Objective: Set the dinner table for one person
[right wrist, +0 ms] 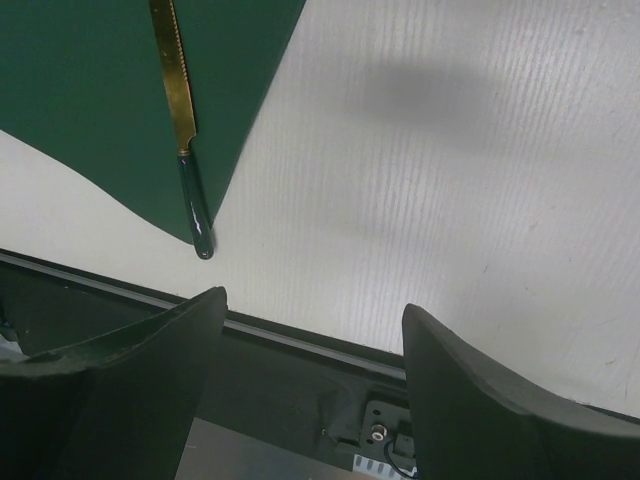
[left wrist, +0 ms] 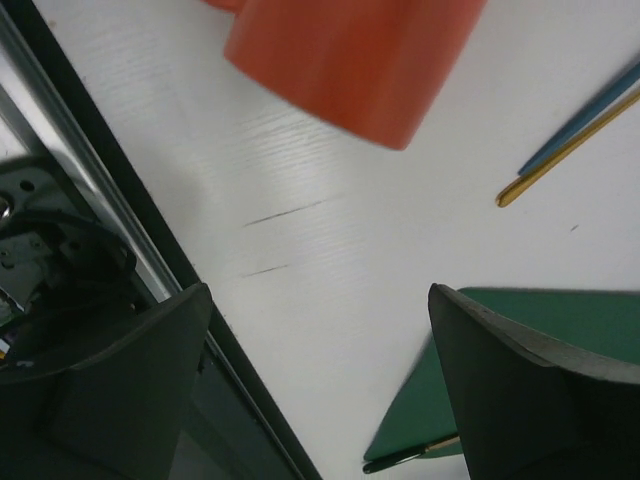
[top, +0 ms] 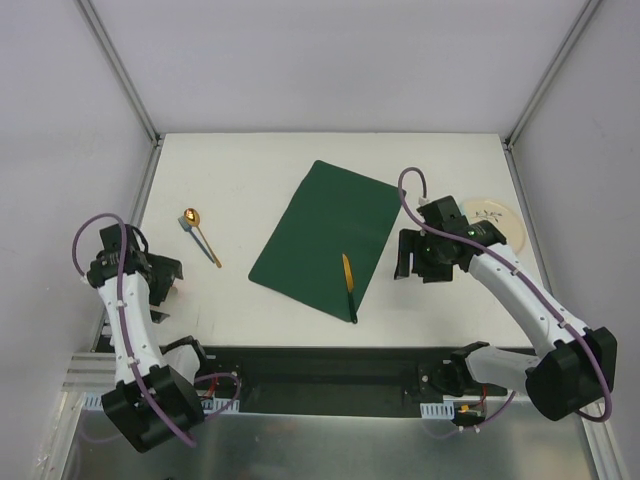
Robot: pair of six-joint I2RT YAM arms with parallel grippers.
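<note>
A green placemat lies askew mid-table, and a gold-bladed knife rests across its lower right edge. At the left a gold spoon and a blue-handled piece of cutlery lie side by side. My open left gripper is at the table's left edge, over a red cup. In the left wrist view the cup sits beyond the fingers, with nothing between them; the top view mostly hides it. Right of the placemat, above bare table, my right gripper stands open and empty. A cream plate is partly behind the right arm.
A dark rail runs along the front edge of the table. Bare white tabletop shows at the back left, and more free room lies right of the knife, below the right gripper.
</note>
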